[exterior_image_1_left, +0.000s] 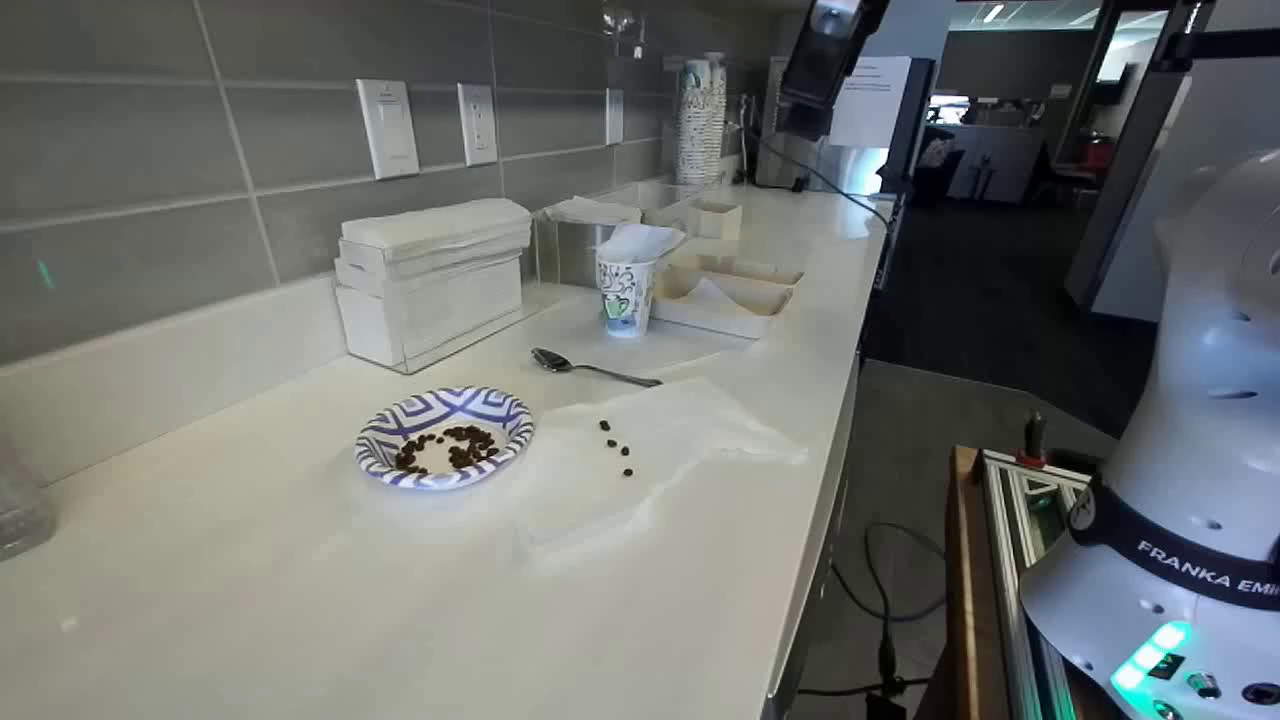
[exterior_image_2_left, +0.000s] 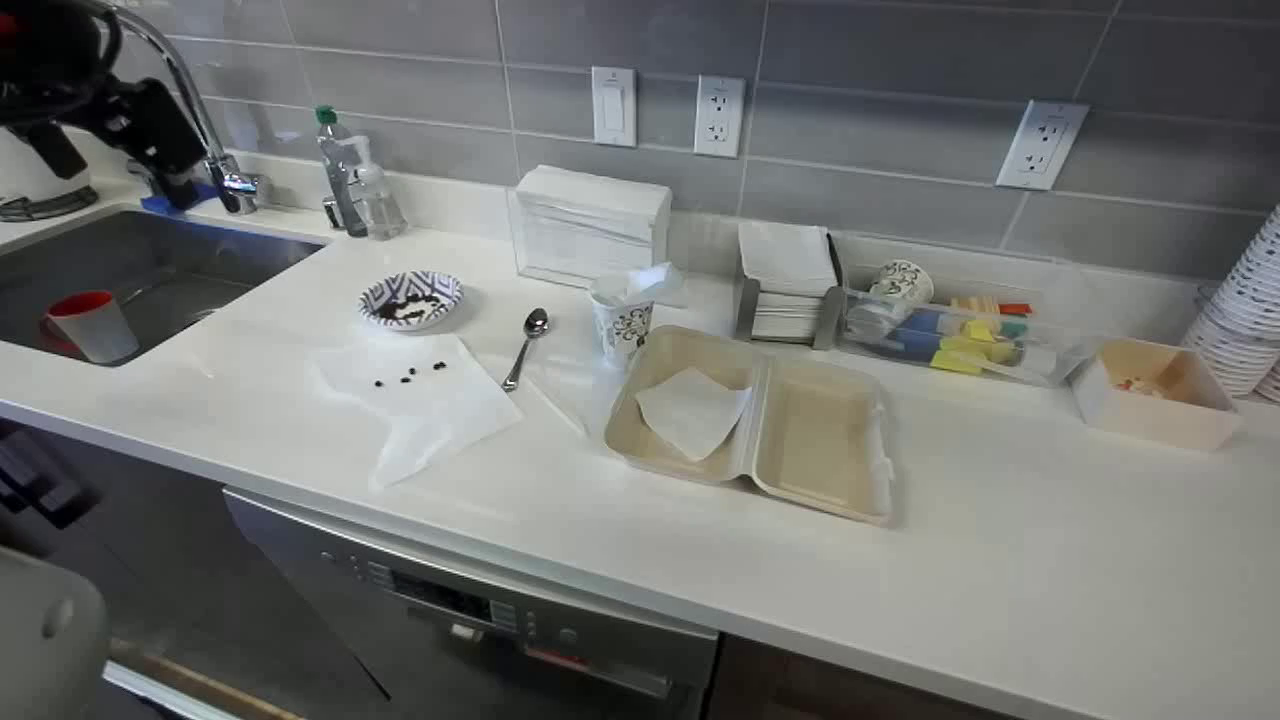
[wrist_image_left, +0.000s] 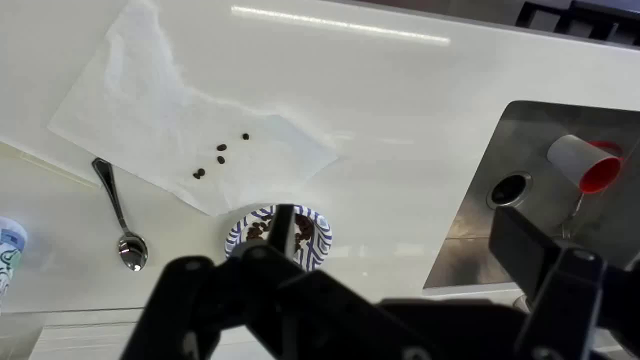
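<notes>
My gripper is open high over the counter, nothing between its wide-set fingers. In exterior view 2 it hangs at the upper left, by the sink faucet. Below it, a blue-and-white patterned bowl (exterior_image_1_left: 414, 416) holds dark brown beans (exterior_image_1_left: 471, 444); one finger partly covers the bowl in the wrist view. Several loose beans (wrist_image_left: 221, 159) lie on a flat white paper napkin (exterior_image_2_left: 444, 420) beside the bowl. A metal spoon (exterior_image_2_left: 522, 350) rests on the counter near the napkin. Behind it stands a patterned paper cup (exterior_image_1_left: 624, 296) with white paper in its top.
A red-and-white mug (wrist_image_left: 573, 161) stands upright in the sink (exterior_image_2_left: 228, 266). Along the wall stand a napkin holder (exterior_image_2_left: 590, 228), bottles (exterior_image_2_left: 339, 174) and a clear bin (exterior_image_2_left: 948, 342). An open takeout box (exterior_image_2_left: 822, 432) lies right of the cup. The counter's front strip is clear.
</notes>
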